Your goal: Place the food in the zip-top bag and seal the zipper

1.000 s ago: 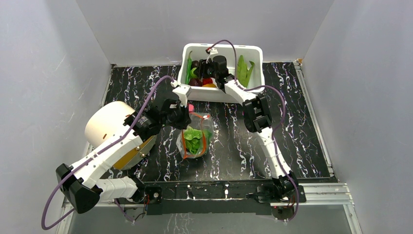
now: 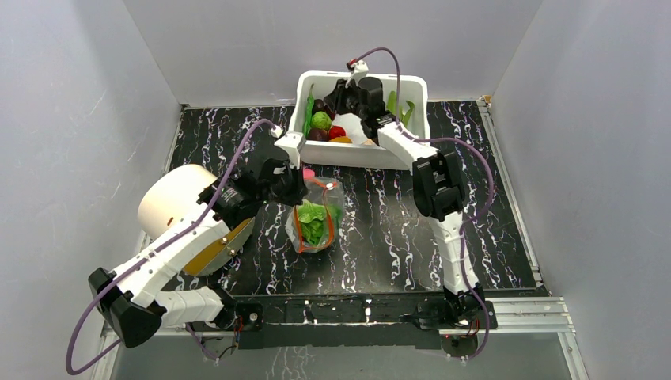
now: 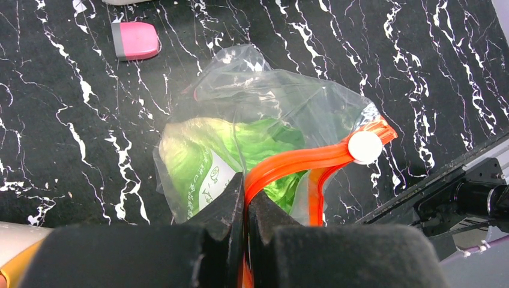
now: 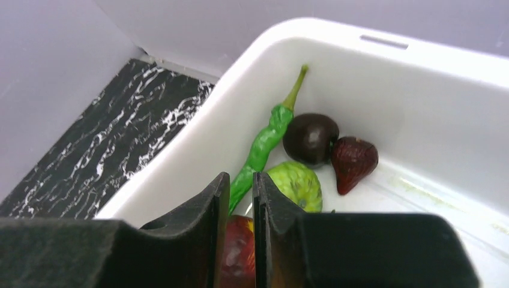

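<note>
The clear zip bag [image 2: 317, 207] lies on the table with leafy green food [image 2: 313, 224] inside. My left gripper is shut on the bag's orange zipper strip [image 3: 294, 163]; a white slider [image 3: 365, 147] sits at the strip's far end. Over the white bin my right gripper has its fingers close together with a narrow gap. A dark red item [image 4: 237, 249] shows through that gap; whether it is held or lies behind is unclear. Near the fingertips are a green pepper [image 4: 264, 142], a round green item [image 4: 298, 185], a dark round one [image 4: 310, 138] and a dark red one [image 4: 353, 161].
The white bin [image 2: 372, 155] stands at the back, with a red item [image 2: 337, 131] and green pods [image 2: 406, 112] also in it. A pink-and-grey object [image 3: 137, 41] lies beside the bag. A cream round container [image 2: 176, 198] stands at left. Table right of the bag is clear.
My right gripper has moved toward the back of the bin, its arm shifting right over the green pods. The left gripper and bag have shifted slightly.
</note>
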